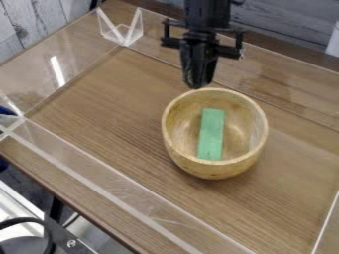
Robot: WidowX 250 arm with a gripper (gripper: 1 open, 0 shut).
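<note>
A round tan bowl [249, 134] stands on the wooden table right of centre, with a green rectangular block [211, 134] lying inside it. My dark gripper [199, 79] hangs just above and behind the bowl's back rim, pointing down; it looks shut, with nothing visible between its fingers.
A clear plastic V-shaped piece [121, 27] sits at the back left. The table [99, 109] is clear left of the bowl. A clear plastic rail crosses the front left, and a black cable [40, 223] lies at the lower left corner.
</note>
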